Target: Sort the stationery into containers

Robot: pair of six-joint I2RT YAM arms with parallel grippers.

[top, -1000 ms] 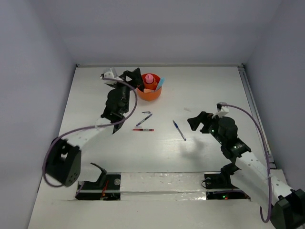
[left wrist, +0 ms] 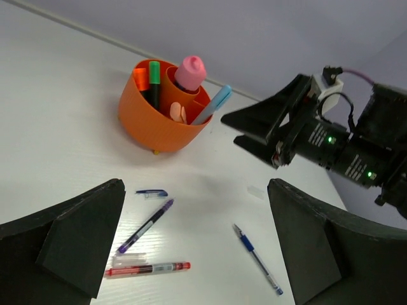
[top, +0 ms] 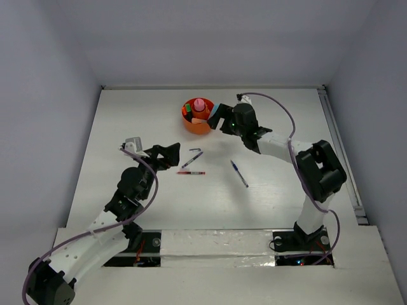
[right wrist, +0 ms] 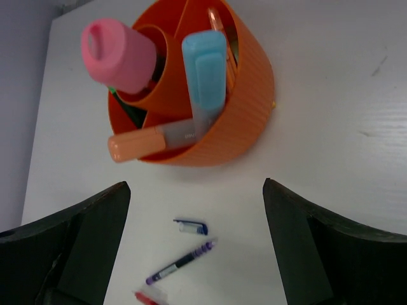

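Note:
An orange round organizer at the back holds markers, a pink-topped item and a light-blue capped item. On the table lie a purple pen, a red pen, a blue pen and a small blue cap. My right gripper is open just right of the organizer, facing into it in the right wrist view. My left gripper is open, left of the loose pens, with nothing between its fingers.
Walls enclose the white table at the sides and back, with a metal rail along the right edge. The left and front-middle of the table are clear.
My right gripper has moved from the right front to beside the organizer. My left gripper has drawn back from the organizer toward the front left. The loose pens have stayed put.

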